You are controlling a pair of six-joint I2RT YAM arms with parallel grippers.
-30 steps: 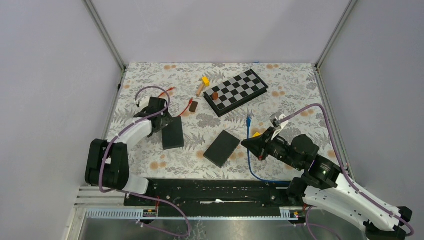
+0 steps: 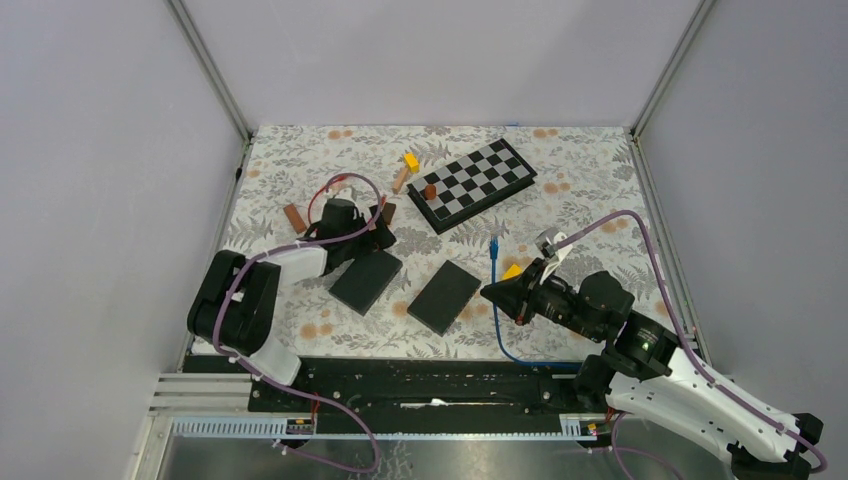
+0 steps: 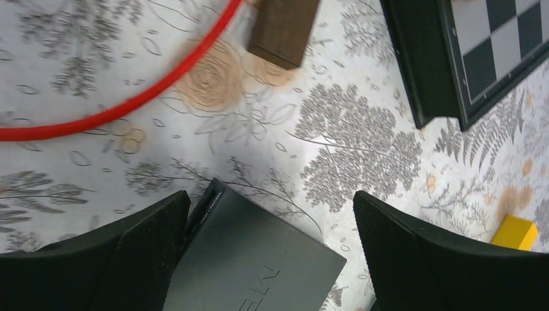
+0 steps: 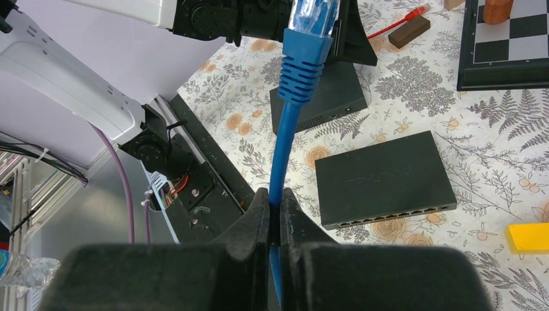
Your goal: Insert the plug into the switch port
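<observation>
A blue cable's clear plug (image 4: 313, 18) points up from its ribbed boot in the right wrist view. My right gripper is shut on the blue cable below that boot. One black switch (image 2: 443, 297) lies mid-table, its row of ports showing along an edge in the right wrist view. A second black switch (image 2: 366, 281) lies left of it, set at an angle. My left gripper is open above this second switch's (image 3: 252, 259) far edge, with its fingers on either side of the switch's corner.
Red cable (image 3: 162, 84) and a brown block (image 3: 285, 32) lie beyond the left gripper. A chessboard (image 2: 475, 185) occupies the back middle. Yellow blocks (image 2: 411, 161) and an orange piece (image 2: 430, 191) are nearby. Table right of the chessboard is clear.
My left gripper has moved right, towards the brown block. The left switch has shifted right and turned from nearly straight to slanted. The right arm and blue plug have hardly moved.
</observation>
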